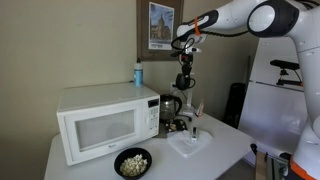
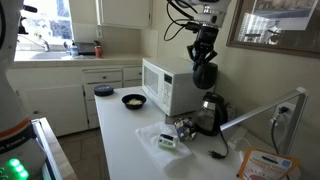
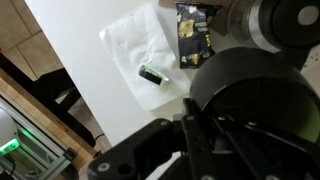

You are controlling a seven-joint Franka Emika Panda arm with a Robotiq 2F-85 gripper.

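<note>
A black mug (image 1: 184,81) hangs high above the counter, to the right of the microwave. My gripper (image 1: 186,68) is shut on it from above. In exterior view 2 the dark mug (image 2: 205,76) is raised below and to the left of the framed picture, over the kettle area. Its dark round body (image 3: 262,88) fills much of the right side of the wrist view. Exactly where the fingers grip it is hard to make out there.
The white microwave (image 1: 108,128) carries a blue bottle (image 1: 138,74). Nearby are a glass kettle (image 1: 170,106), a dark snack packet (image 3: 194,34) and a white towel (image 3: 137,55) bearing a small green-and-white item (image 3: 152,75). A black bowl (image 1: 132,163) holds pale pieces. The counter's front is largely clear.
</note>
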